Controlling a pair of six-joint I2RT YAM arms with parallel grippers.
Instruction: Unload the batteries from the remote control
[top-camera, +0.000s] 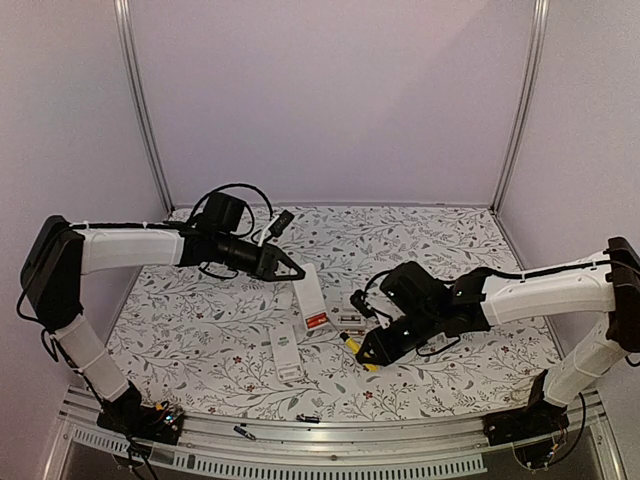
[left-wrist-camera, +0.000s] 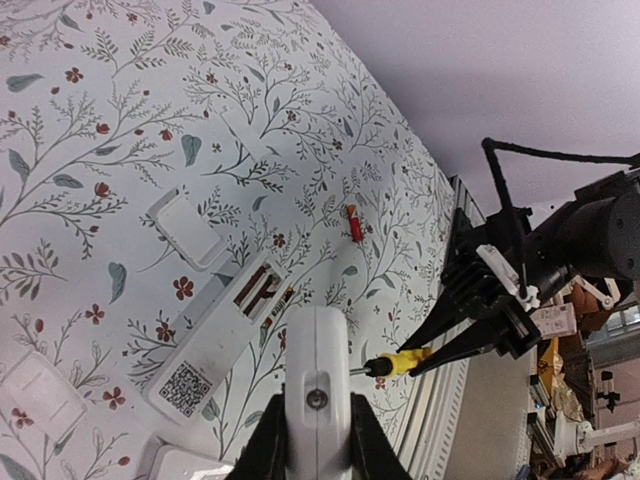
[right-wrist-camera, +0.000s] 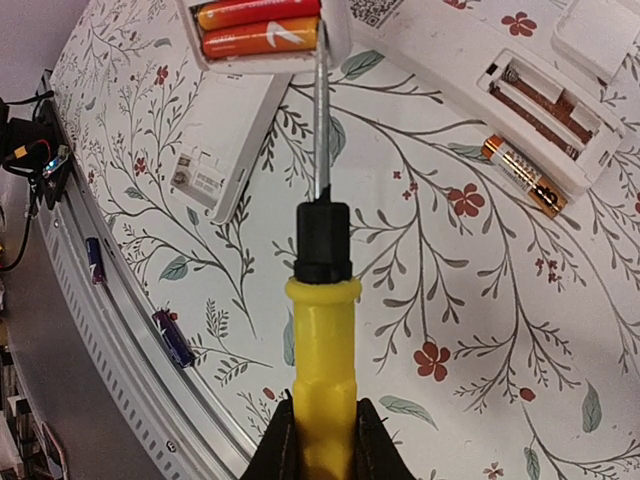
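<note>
My left gripper (top-camera: 298, 274) is shut on a white remote control (top-camera: 310, 295), held tilted above the table. Two batteries (right-wrist-camera: 262, 25), red and orange, lie in its open compartment at the top of the right wrist view. My right gripper is shut on a yellow screwdriver (right-wrist-camera: 325, 340). The metal shaft (right-wrist-camera: 321, 130) reaches up to the compartment's right end, its tip at the end of the orange battery; whether it is wedged under cannot be made out. From the left wrist view, the remote's back hides the batteries.
A second white remote (right-wrist-camera: 480, 75) lies with its compartment empty, a loose battery (right-wrist-camera: 525, 177) beside it. Another remote (top-camera: 286, 352) rests at front left. Two dark batteries (right-wrist-camera: 173, 338) (right-wrist-camera: 95, 260) lie by the front edge. A white cover (left-wrist-camera: 188, 228) sits farther off.
</note>
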